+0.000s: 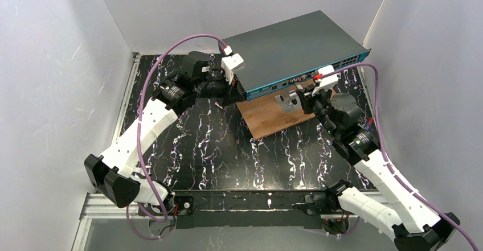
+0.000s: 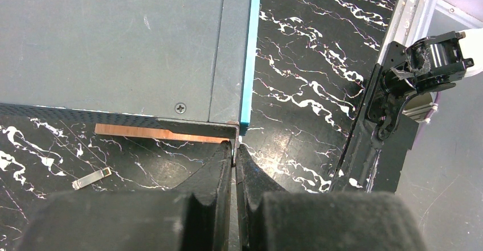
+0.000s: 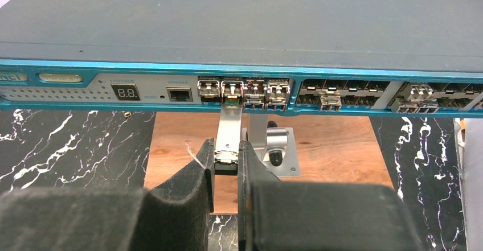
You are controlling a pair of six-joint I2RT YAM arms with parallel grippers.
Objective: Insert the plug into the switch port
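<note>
The teal-fronted switch stands on a wooden board. In the right wrist view its front shows a row of SFP cages; a silver plug reaches from one cage down to my right gripper, whose fingers are around its outer end. How deep the plug sits is unclear. My left gripper is shut at the switch's corner, its tips at the thin metal edge.
A loose silver module lies on the marble table below the switch. The board carries a metal bracket. The table's front half is clear.
</note>
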